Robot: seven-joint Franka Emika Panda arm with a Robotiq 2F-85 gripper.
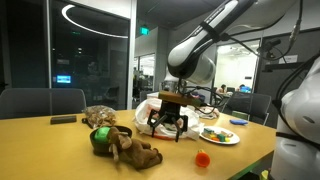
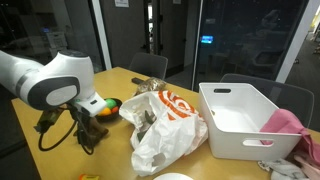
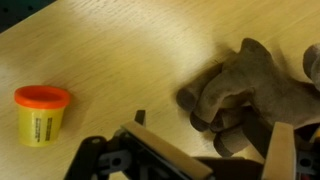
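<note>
My gripper (image 1: 168,132) hangs above the wooden table with its fingers open and nothing between them. In the wrist view its fingertips (image 3: 140,117) stand wide apart at the bottom. A brown plush toy (image 1: 137,152) lies on the table in front of a dark bowl; in the wrist view the toy (image 3: 255,88) is at the right, partly hidden behind the gripper. A small yellow tub with an orange lid (image 3: 42,98) stands at the left of the wrist view, apart from the gripper. The same tub (image 1: 202,158) is near the table's front edge.
The dark bowl (image 1: 101,147) holds a green thing and others. A white plastic bag (image 2: 170,133) lies mid-table beside a white bin (image 2: 238,133). A plate with items (image 1: 216,135) is at the right. Bare table (image 1: 50,150) lies at the left.
</note>
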